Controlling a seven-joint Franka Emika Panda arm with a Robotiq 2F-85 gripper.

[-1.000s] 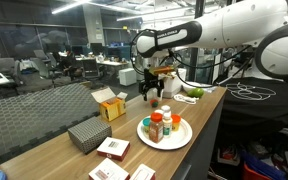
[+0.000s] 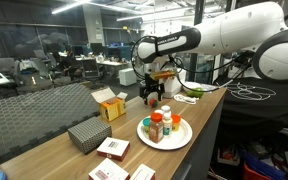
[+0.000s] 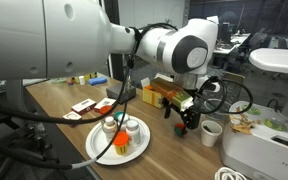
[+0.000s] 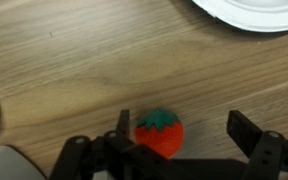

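Note:
A red tomato-like object with a green leafy top (image 4: 159,134) rests on the wooden table, low in the wrist view. The fingers of my gripper are open, with the tomato nearer the left finger (image 4: 122,122) and a wide gap to the right one. Nothing is held. In exterior view 2, the gripper (image 3: 186,114) hangs over the red object (image 3: 179,129), partly covering it. From exterior view 1 the tomato (image 2: 152,101) shows small beneath the gripper, at the far part of the table.
A white plate (image 3: 102,160) carries several bottles and cups. To the right of the gripper in exterior view 2 stands a white cup (image 3: 211,133). An open yellow box (image 2: 110,105), a grey mesh block (image 2: 89,134) and red-and-white boxes (image 2: 113,148) line the table. Bare wood lies between plate and tomato.

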